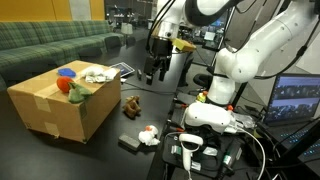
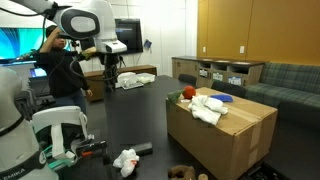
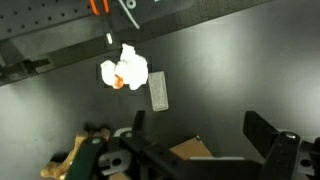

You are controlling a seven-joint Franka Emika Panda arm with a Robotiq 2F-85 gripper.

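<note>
My gripper (image 1: 156, 76) hangs high above the dark table, open, with nothing between its fingers. In the wrist view its fingers (image 3: 262, 132) stand wide apart along the lower part. A white plush toy or crumpled cloth with an orange patch (image 3: 128, 69) lies on the table, apart from the gripper. Beside it is a small grey block (image 3: 158, 91). A brown toy (image 1: 132, 106) lies nearer the box; the wrist view shows it at the lower left.
A cardboard box (image 2: 218, 145) stands on the table. On its top are a white cloth (image 2: 207, 108), a blue item (image 1: 66, 72), a red item (image 1: 64, 84) and a green item (image 1: 79, 93). Cables and tools crowd the robot's base. Open table lies behind the brown toy.
</note>
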